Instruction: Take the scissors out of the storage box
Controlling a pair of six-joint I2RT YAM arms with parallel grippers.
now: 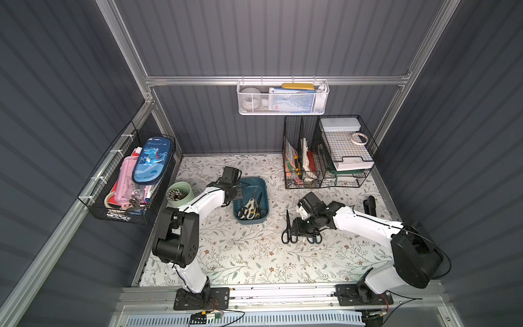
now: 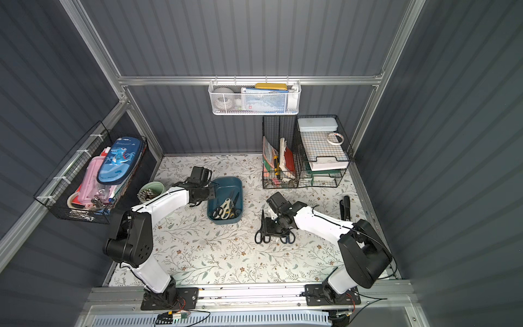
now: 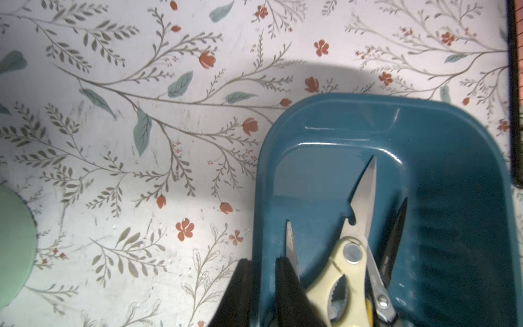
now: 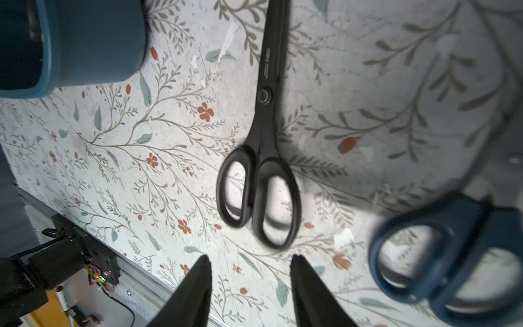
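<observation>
Inside the blue storage box (image 1: pixel 265 188) lie cream-handled scissors (image 3: pixel 348 272) and several darker tools, partly hidden low in the left wrist view. My left gripper is shut on the box's left rim, one finger either side of the wall. Out on the table, right of the box, black scissors (image 4: pixel 265 122) rest flat with their blades toward the back. Dark blue-handled scissors (image 4: pixel 435 245) lie just right of them. My right gripper hangs close by the black scissors' handles, open, with nothing between its fingers.
A green cup (image 1: pixel 185 190) stands left of the box. Behind the right arm are black wire racks (image 1: pixel 300 184) with papers, and a black object (image 1: pixel 370 206) lies at the far right. The front middle of the table is clear.
</observation>
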